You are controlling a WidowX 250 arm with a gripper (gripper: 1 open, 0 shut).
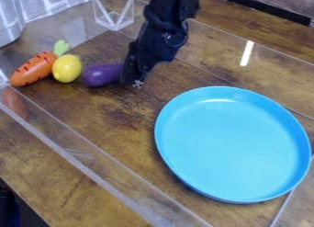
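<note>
My black gripper (138,73) is low over the table, just right of a purple eggplant (101,75), close to or touching its right end; whether anything is between its fingers is hard to see. A yellow lemon (66,69) lies left of the eggplant, and an orange carrot (32,70) with a pale green top is farther left. A large blue plate (230,143) fills the lower right.
The wooden table (86,166) is clear in front of the vegetables and at the back right. A clear plastic strip runs diagonally across the lower left. Wire and white items sit at the top left.
</note>
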